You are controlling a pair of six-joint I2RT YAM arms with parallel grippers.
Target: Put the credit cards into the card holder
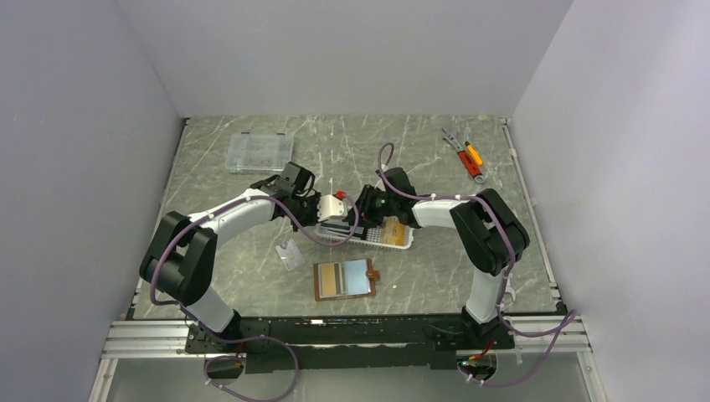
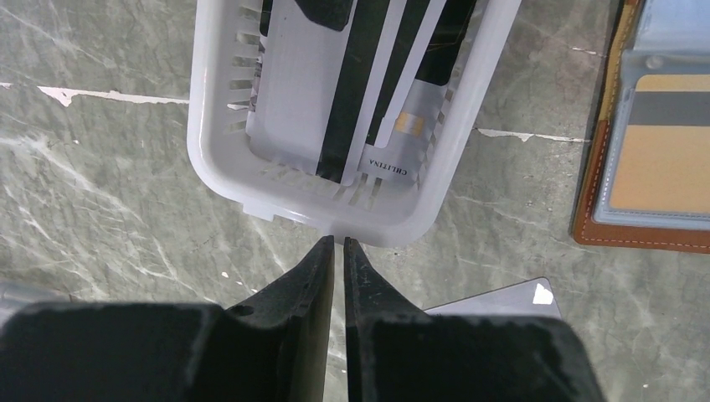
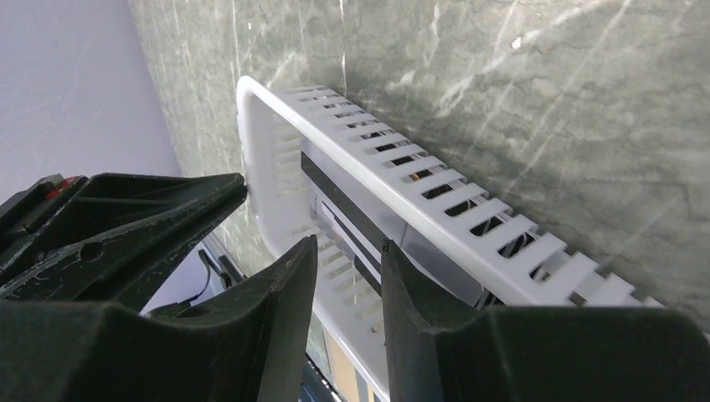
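Note:
A white basket (image 1: 402,244) (image 2: 456,126) (image 3: 335,151) holds several cards, including striped ones (image 2: 347,100) and a card marked CHLITINA (image 2: 389,163). My left gripper (image 1: 314,219) is at the basket's left end; its fingers are nearly together at the rim, and whether they grip it is unclear. My right gripper (image 1: 368,213) stands open over the cards, with nothing visibly held. The brown card holder (image 1: 356,276) (image 2: 590,222) lies open in front of the basket, a tan card in it.
A loose pale card (image 1: 290,255) lies left of the holder. A clear plastic box (image 1: 259,152) is at back left; red and yellow tools (image 1: 469,163) are at back right. The right side of the table is mostly clear.

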